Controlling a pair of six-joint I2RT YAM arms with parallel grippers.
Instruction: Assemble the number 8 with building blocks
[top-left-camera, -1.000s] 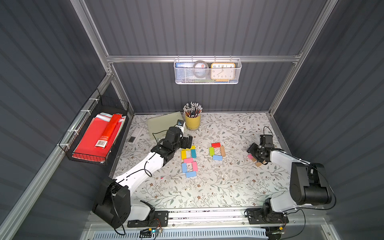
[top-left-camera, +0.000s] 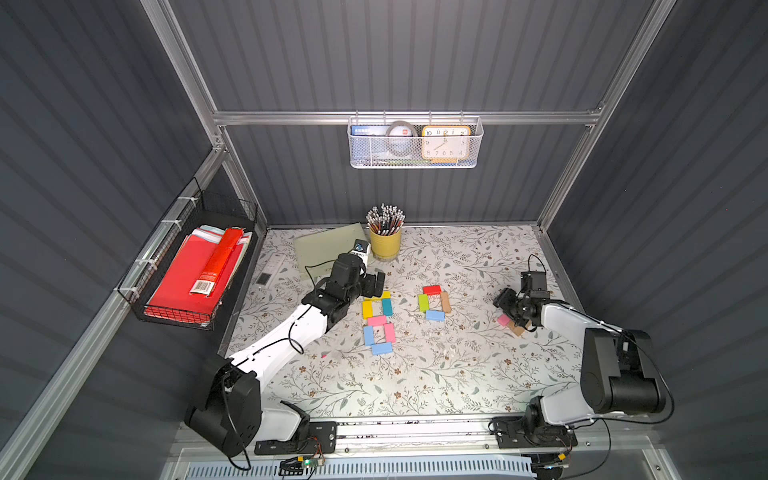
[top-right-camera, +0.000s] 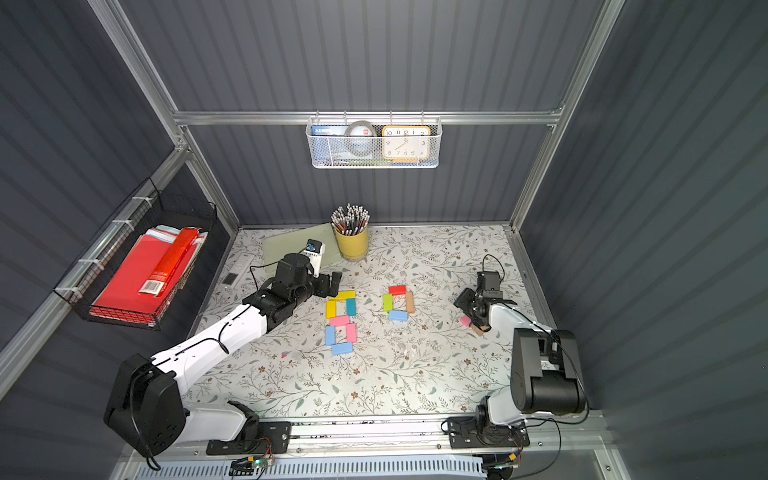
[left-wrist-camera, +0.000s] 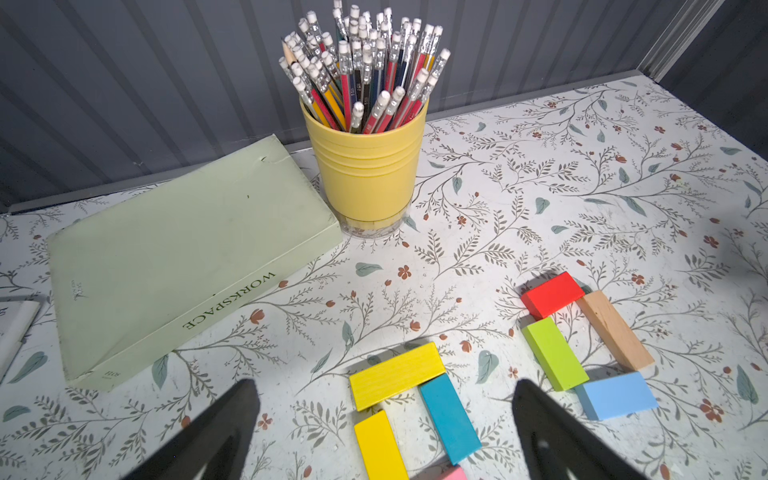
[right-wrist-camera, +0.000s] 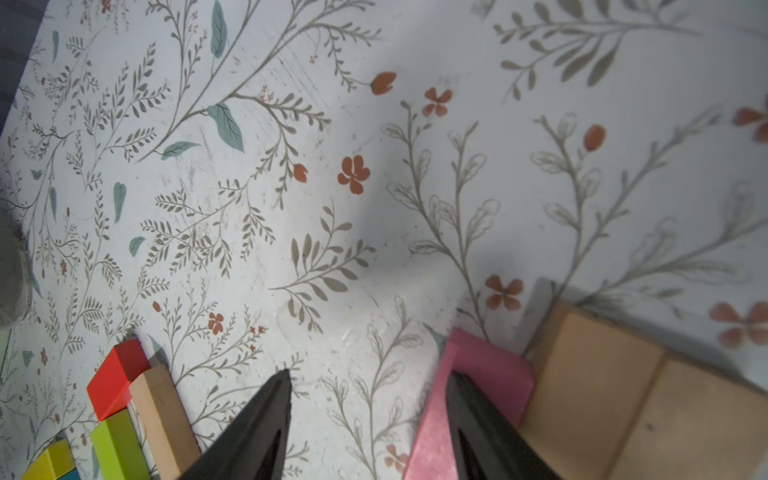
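Observation:
In the top left view, one block figure of two stacked loops stands left of centre, with a yellow block (top-left-camera: 367, 309), teal block (top-left-camera: 387, 308) and blue block (top-left-camera: 382, 349). To its right a single loop is made of a red block (top-left-camera: 432, 289), green block (top-left-camera: 423, 302), wooden block (top-left-camera: 445, 301) and light blue block (top-left-camera: 434, 315). My left gripper hangs open above the stacked figure's far end, empty. At the right, my right gripper is open, with bare table between its fingers. A pink block (right-wrist-camera: 488, 380) lies by its right finger, beside wooden blocks (right-wrist-camera: 608, 368).
A yellow pencil cup (top-left-camera: 385, 244) and a green box (top-left-camera: 324, 246) stand at the back. Bare table (top-left-camera: 472, 368) lies in front of the single loop. A wire basket (top-left-camera: 180, 276) hangs on the left side.
My right gripper has shifted slightly over the pink and wooden blocks at the right. The left arm and both block figures look unchanged.

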